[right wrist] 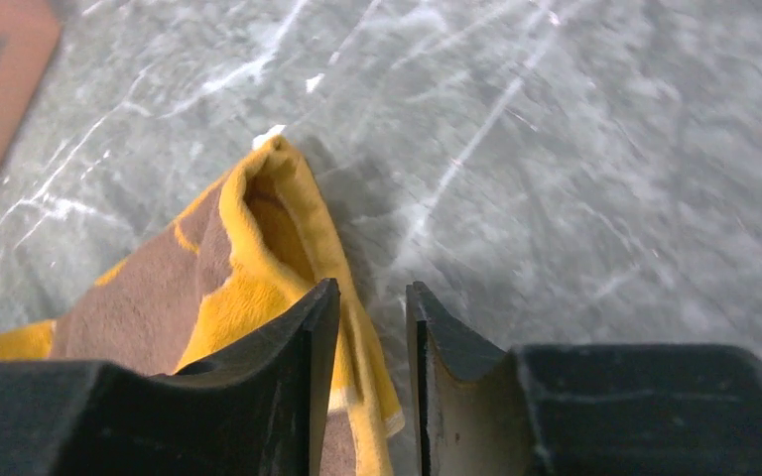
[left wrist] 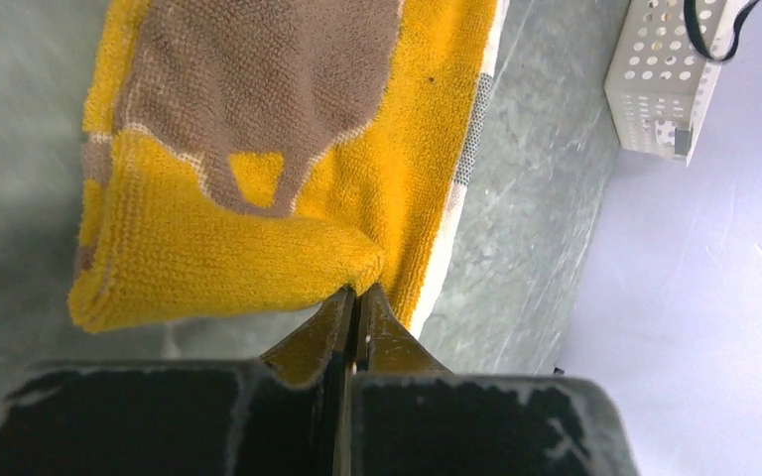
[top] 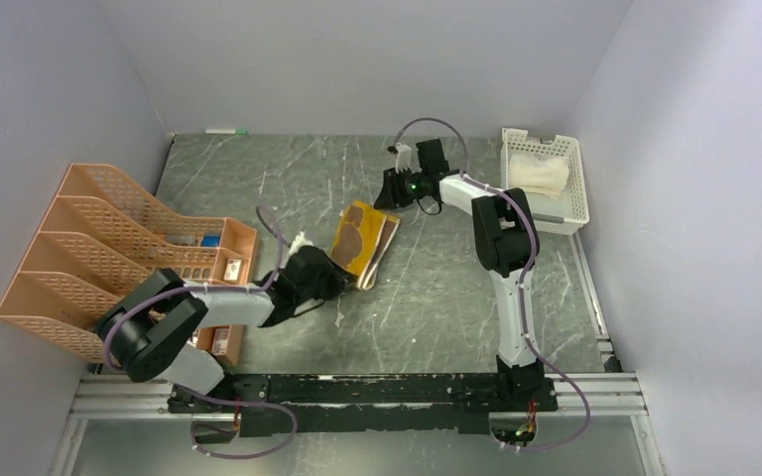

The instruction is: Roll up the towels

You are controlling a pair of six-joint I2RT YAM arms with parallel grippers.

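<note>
A yellow towel (top: 372, 233) with brown patches and a white edge lies folded into a slanted strip on the grey table. Its near end has my left gripper (top: 347, 281) at it; in the left wrist view, the left gripper is shut on a pinched yellow fold. At the far right corner stands my right gripper (top: 385, 201). In the right wrist view, the fingertips of the right gripper are a narrow gap apart. The edge of the towel (right wrist: 248, 268) shows in that gap; whether it is pinched cannot be told.
An orange rack with slots (top: 243, 248) stands on the left, partly under my left arm. At the back right is a white basket (top: 577, 188) holding a folded white cloth (top: 539, 174). A marker (top: 225, 131) lies by the back wall. The front right of the table is clear.
</note>
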